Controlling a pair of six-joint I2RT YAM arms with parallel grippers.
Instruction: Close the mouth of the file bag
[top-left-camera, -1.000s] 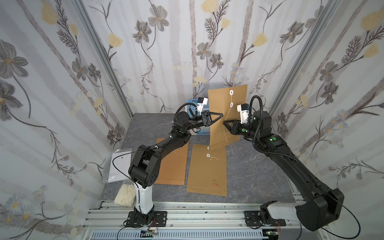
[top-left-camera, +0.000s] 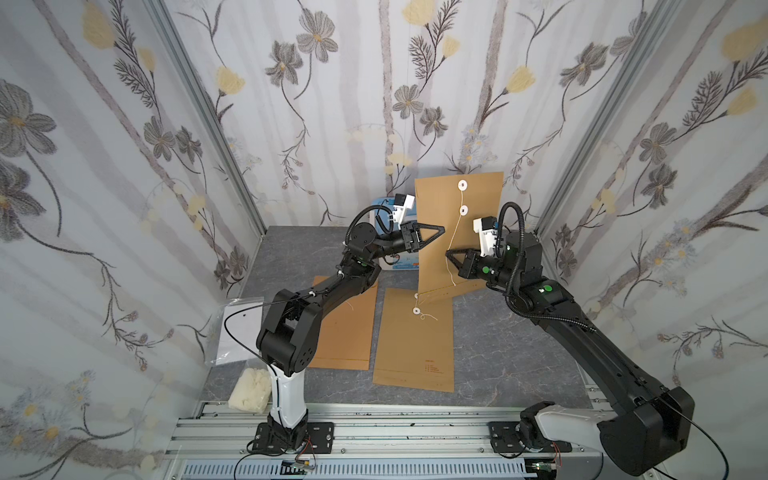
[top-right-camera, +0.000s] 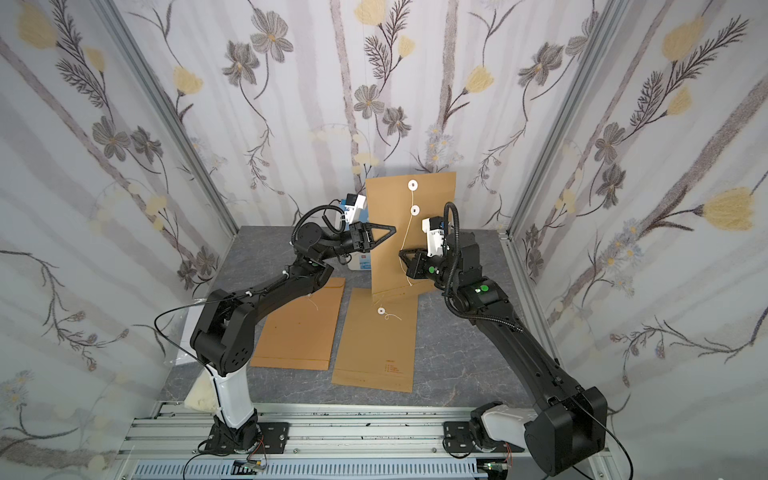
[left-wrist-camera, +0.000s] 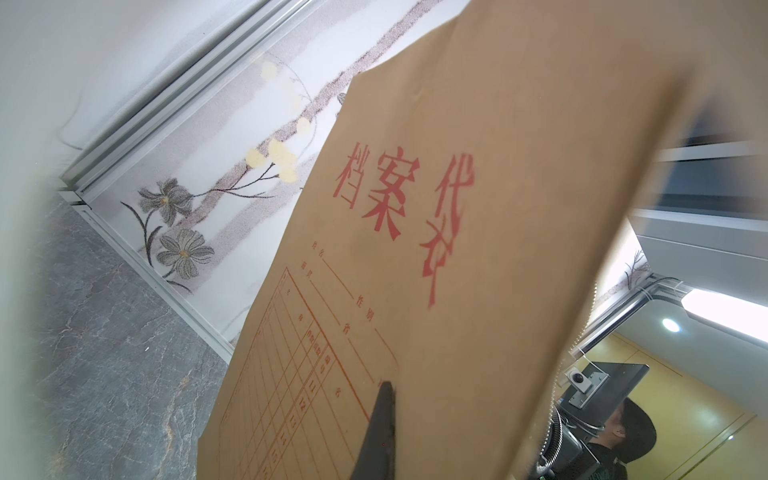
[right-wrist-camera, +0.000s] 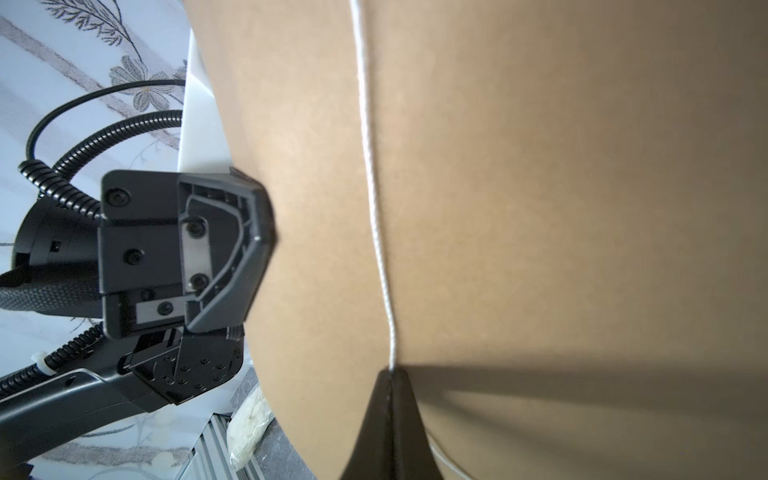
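The brown file bag (top-left-camera: 436, 200) stands upright at the back of the table, its front bearing a white upper button (top-left-camera: 462, 185) and lower button (top-left-camera: 463, 210). At its left edge my left gripper (top-left-camera: 441, 230) is shut on the bag; in the left wrist view one dark finger (left-wrist-camera: 382, 436) lies against the red-printed side, the other hidden behind the paper. A white string (right-wrist-camera: 372, 184) runs down the bag's front into the closed tips of my right gripper, and its loose tail emerges below them. The right fingers are close before the paper.
Flat on the table lie a second brown bag (top-left-camera: 412, 352) with its own string and an orange-brown one (top-left-camera: 344, 336). A blue-and-white object (top-left-camera: 406, 260) is partly hidden behind the left gripper. Table to the right is clear.
My right gripper has moved slightly down and left with the string. The held bag has turned a little, its right edge now further right. The left arm looks still.
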